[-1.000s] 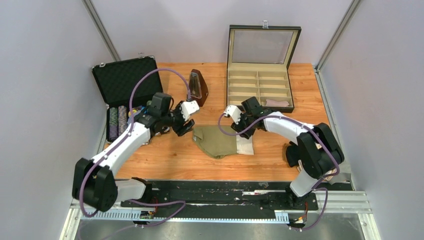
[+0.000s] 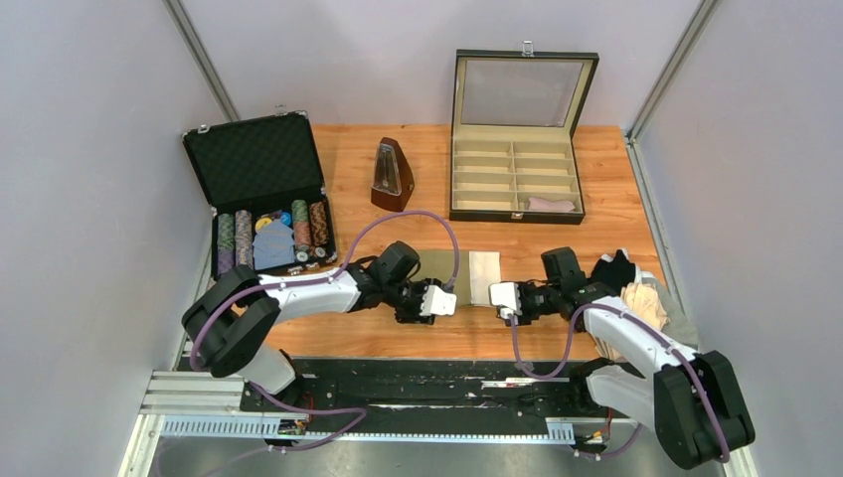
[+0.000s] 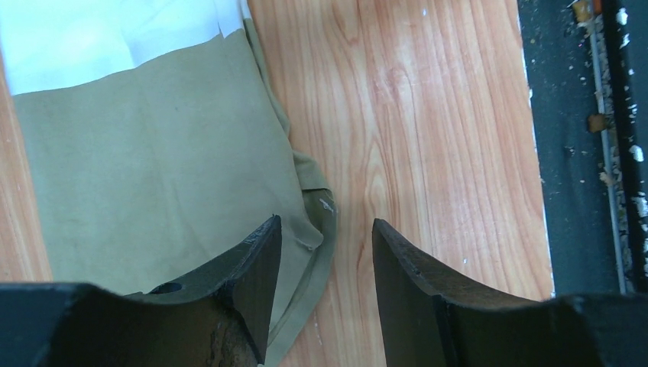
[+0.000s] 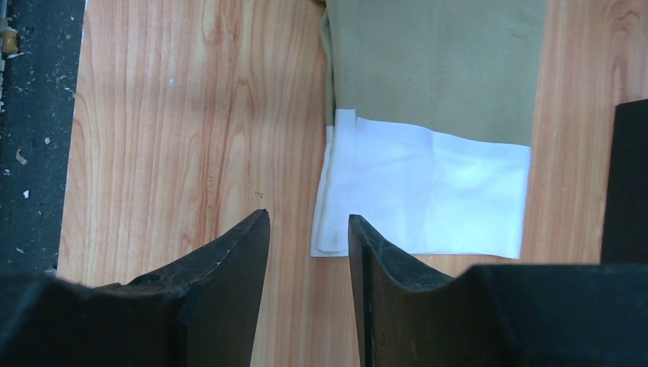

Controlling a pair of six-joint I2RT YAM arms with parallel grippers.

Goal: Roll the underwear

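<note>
The underwear, an olive cloth (image 3: 145, 153) with a white band (image 4: 428, 199), lies flat on the wooden table, its front edge creased or folded along one side. My left gripper hangs over that creased edge at the olive part, its fingers apart with none of the cloth visibly gripped. My right gripper is open just over the front edge of the white band. From the top view both grippers sit side by side at the front of the cloth, partly covering it.
An open divided box (image 2: 482, 169) with a pink roll stands at the back right, a metronome (image 2: 393, 174) at back centre, an open chip case (image 2: 253, 169) at left. Loose clothes (image 2: 646, 303) lie at right. The table's front edge (image 2: 447, 353) is close.
Both arms have swung toward the front of the cloth, the left lowering over it as it moved right and forward from beside the case, the right coming forward from near the box.
</note>
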